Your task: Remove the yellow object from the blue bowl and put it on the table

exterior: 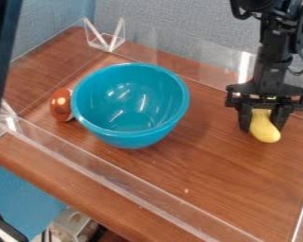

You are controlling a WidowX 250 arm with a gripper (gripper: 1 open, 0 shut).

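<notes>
The yellow object [265,129] is at the right side of the wooden table [192,184], gripped low over or against the tabletop; I cannot tell whether it touches the wood. My black gripper [263,117] is shut on its upper part, with a finger on each side. Left of centre stands the blue bowl [132,134], upright and empty inside, well apart from the gripper.
A red-brown and white round item [62,104] rests against the bowl's left side. Behind the bowl is a white wire-like stand [106,36]. Clear low walls edge the table. Bare wood lies between bowl and gripper and in front.
</notes>
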